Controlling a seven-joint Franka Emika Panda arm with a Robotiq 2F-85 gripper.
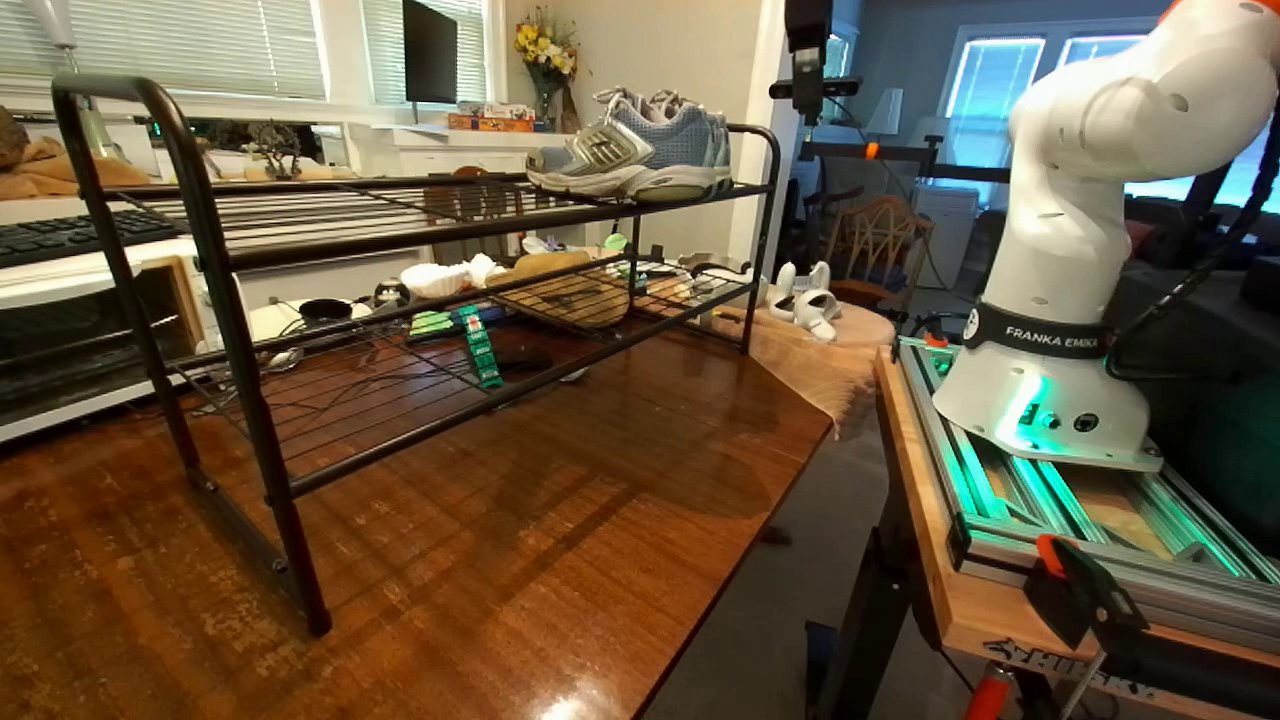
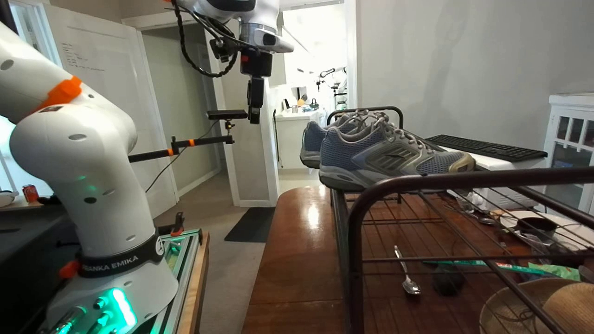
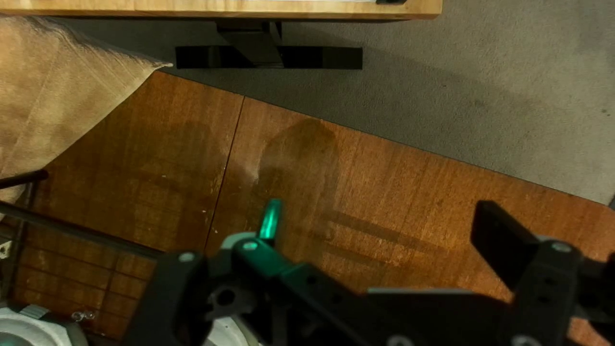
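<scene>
A pair of grey-blue running shoes [image 1: 654, 150] sits side by side on the top tier of a dark metal shoe rack [image 1: 396, 236], at its far end in exterior view 1. Exterior view 2 shows the shoes [image 2: 373, 153] beyond the rack's near rail [image 2: 479, 179]. My gripper [image 2: 255, 114] hangs pointing down, apart from the shoes and higher than them. In the wrist view the gripper is open, its fingers wide apart over bare wood, nothing between them. Pale rounded shapes at that view's lower left are only partly visible.
The lower tier of the rack is mostly bare. A spoon [image 2: 409, 281], a straw hat [image 2: 571, 309] and other clutter lie beneath or behind it. White VR controllers [image 1: 804, 300] rest on a cloth-covered corner. The wooden tabletop [image 1: 528, 528] before the rack is clear.
</scene>
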